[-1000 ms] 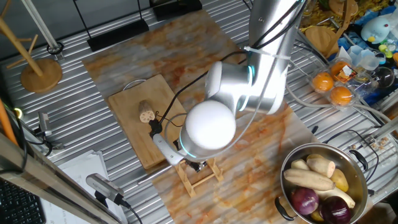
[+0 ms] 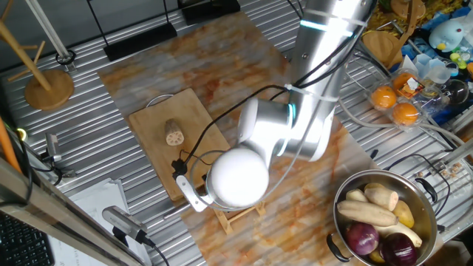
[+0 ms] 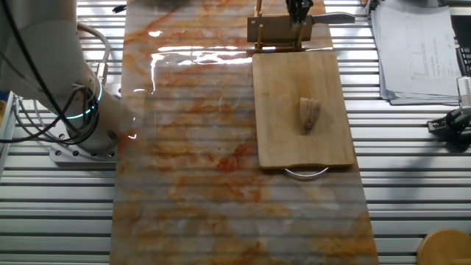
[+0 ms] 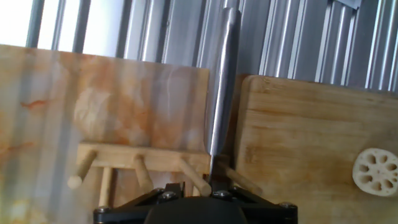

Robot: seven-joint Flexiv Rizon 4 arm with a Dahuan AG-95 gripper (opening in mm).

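Observation:
A knife lies across a wooden rack point(image 4: 118, 155); in exterior view 2 its broad blade point(image 3: 272, 31) rests on the rack and its handle point(image 3: 335, 18) points right, past the board. My gripper point(image 3: 298, 16) is over the blade near the handle end. From the wrist view, the dark fingers of my gripper are close around the lower end of the knife handle point(image 4: 222, 81); whether they grip it cannot be made out. A cut lotus root piece point(image 2: 174, 133) rests on the wooden cutting board point(image 2: 151, 151), clear of the gripper.
A steel pot point(image 2: 341, 222) of vegetables stands at the lower right of exterior view 1. Oranges point(image 2: 405, 113) in clear packaging sit at the right. The marbled mat point(image 3: 191, 177) is bare left of the board. Papers point(image 3: 416, 51) lie beyond the knife handle.
Over the last second, the arm's white wrist has shifted down and slightly left in exterior view 1, covering more of the rack. The board and lotus root have stayed put.

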